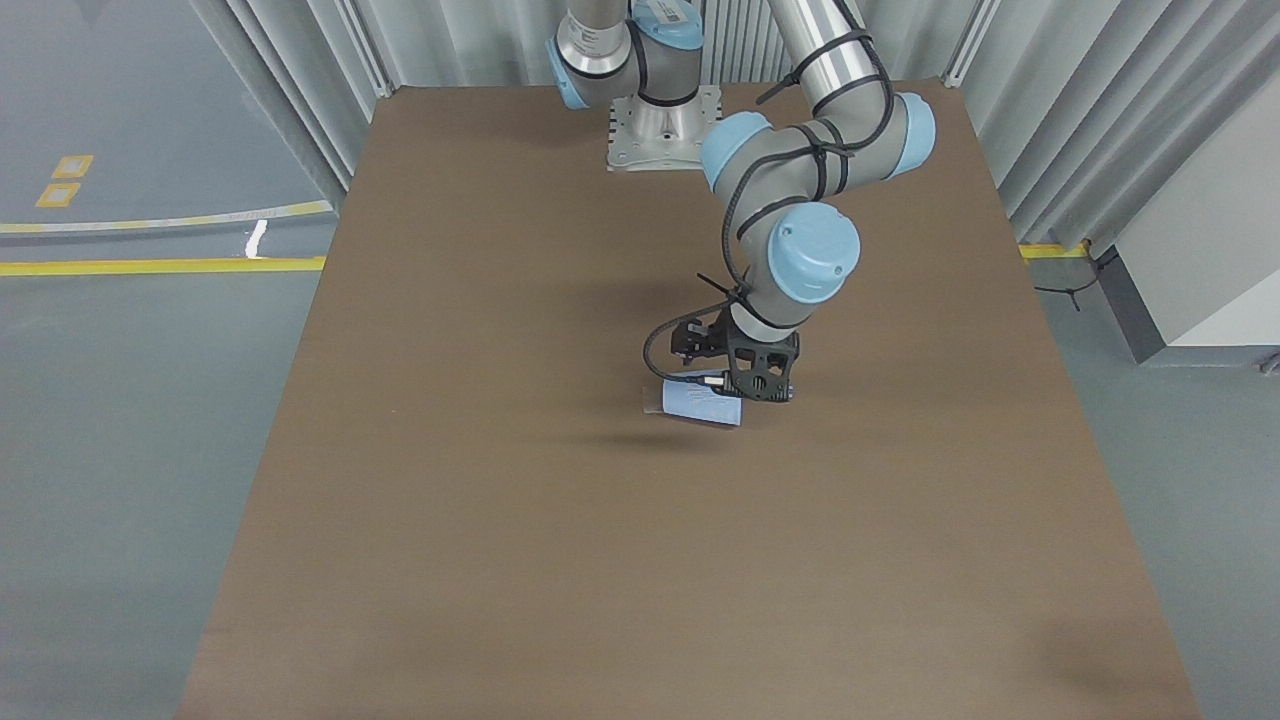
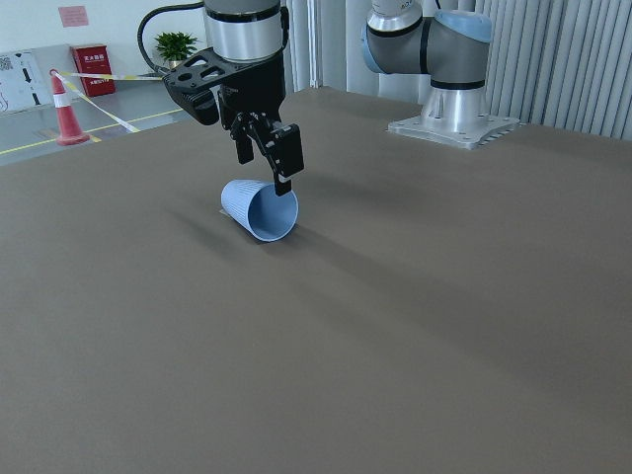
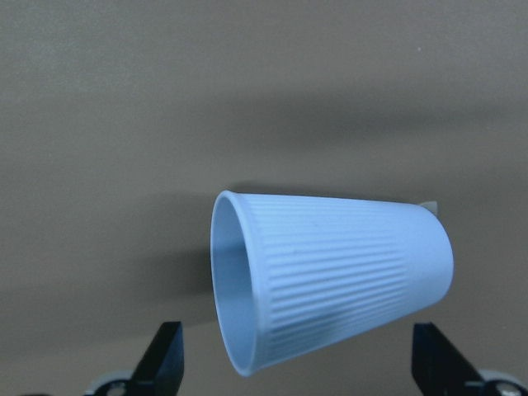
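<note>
A light blue ribbed cup (image 1: 702, 406) lies on its side on the brown table (image 1: 504, 480). In the left view the cup (image 2: 247, 207) has its mouth turned toward that camera. My gripper (image 2: 260, 158) hangs just above it, apart from the table. In the wrist view the cup (image 3: 346, 272) fills the middle, and my two fingertips show along the bottom edge, wide apart with nothing between them; the gripper is open. A small pale piece sticks out behind the cup's base, too hidden to tell what it is.
A robot base (image 2: 452, 123) on a metal plate stands at the back of the table. The rest of the tabletop is otherwise bare, with free room on all sides of the cup.
</note>
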